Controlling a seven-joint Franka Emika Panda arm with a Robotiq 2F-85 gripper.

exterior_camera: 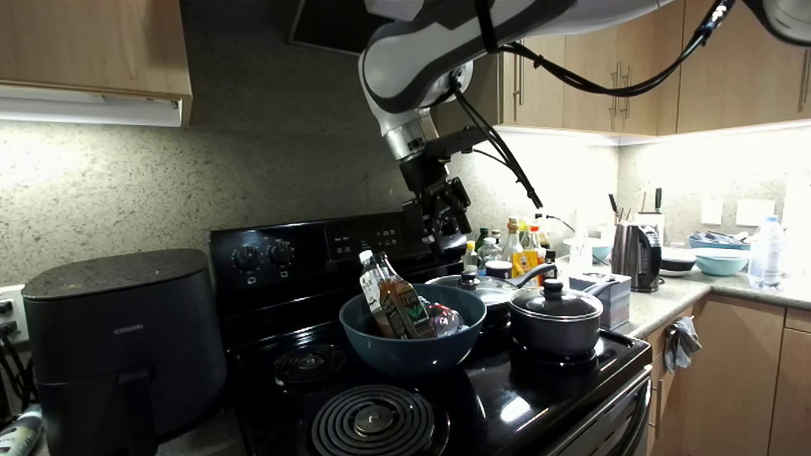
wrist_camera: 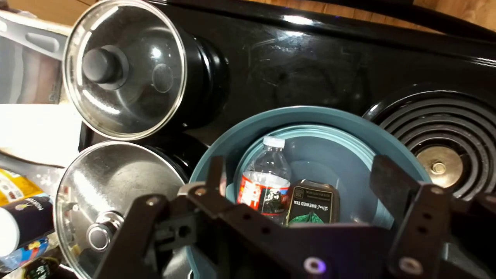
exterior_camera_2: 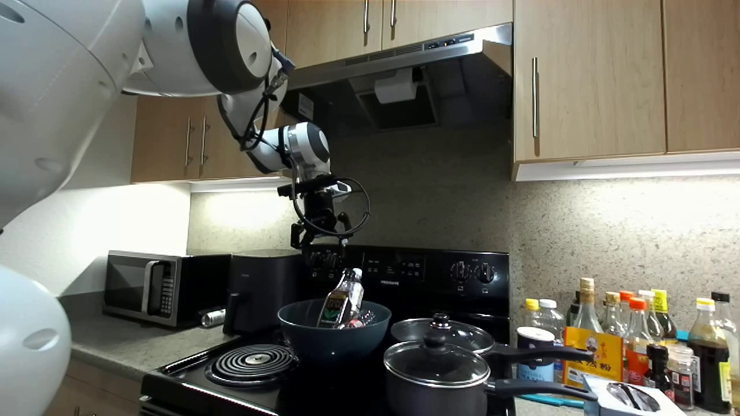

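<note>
My gripper (exterior_camera: 447, 232) stands open in the air above the back of the stove, with nothing between its fingers. Below it, a large blue-teal bowl (exterior_camera: 414, 351) rests on the stovetop. Bottles lean in the bowl: a dark tea bottle (exterior_camera: 407, 308) with a green leaf on its label, and a white-labelled one (exterior_camera: 372, 289) beside it. A clear bottle with a red label (wrist_camera: 265, 181) lies in the bowl too. From the wrist view, the spread fingers frame the bowl (wrist_camera: 321, 114) from above, and the gripper's body hides its near part.
Two lidded pans, a saucepan (exterior_camera: 556, 319) and a frying pan (exterior_camera_2: 444, 333), stand beside the bowl. An air fryer (exterior_camera: 125, 342) stands on the other side. Several sauce bottles (exterior_camera_2: 624, 326) crowd the counter. A coil burner (exterior_camera: 372, 419) in front is bare.
</note>
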